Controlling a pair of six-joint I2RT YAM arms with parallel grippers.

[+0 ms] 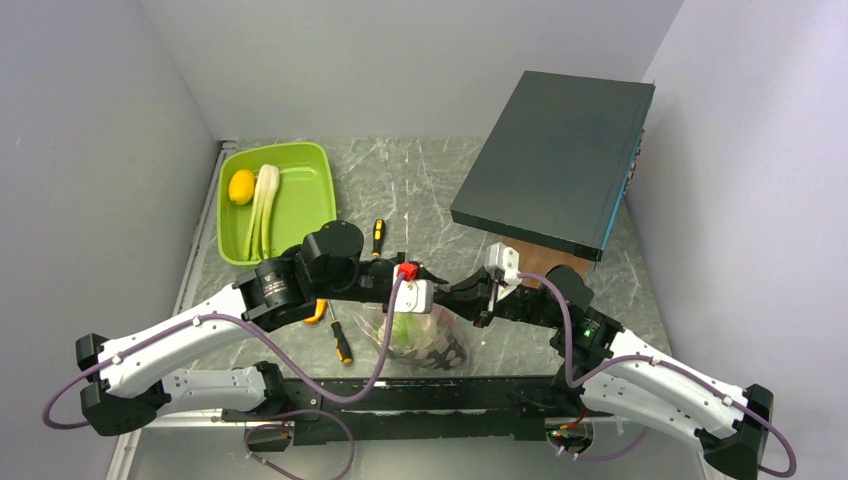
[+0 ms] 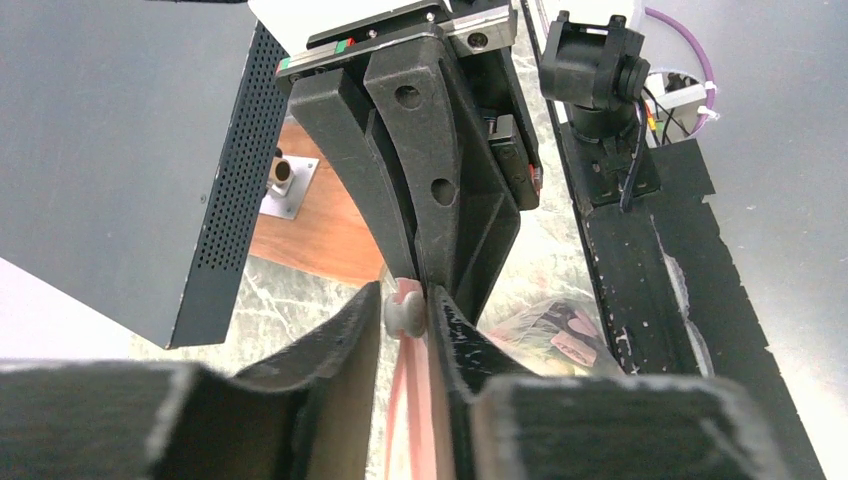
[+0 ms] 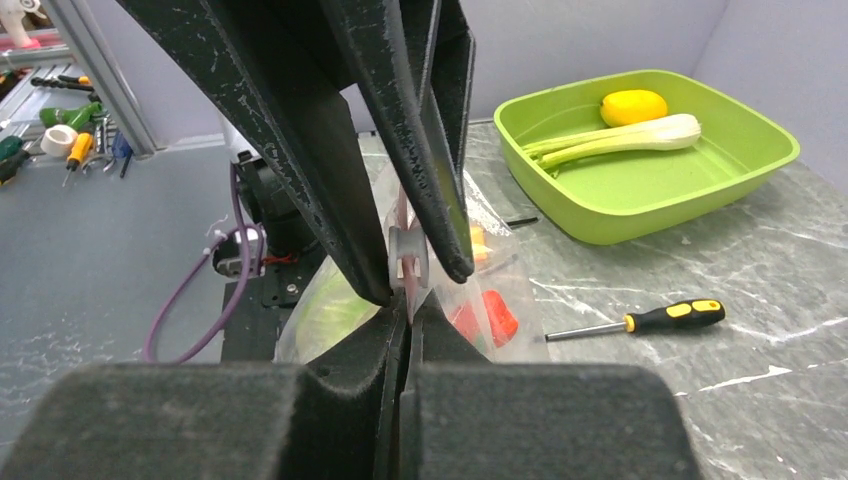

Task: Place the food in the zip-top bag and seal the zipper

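The clear zip top bag with food inside sits near the table's front edge, partly hidden by the arms. In the right wrist view, something green and a red piece show through its film. My right gripper is shut on one end of the bag's pinkish zipper strip. The pale slider sits on that strip just beyond the right fingertips. Around the slider, my left gripper has a finger on either side, its fingers narrowed but part open. The two grippers nearly meet in the top view.
A green tray holding a lemon and a leek-like stalk stands at back left. Screwdrivers lie nearby on the table. A large dark box occupies the back right.
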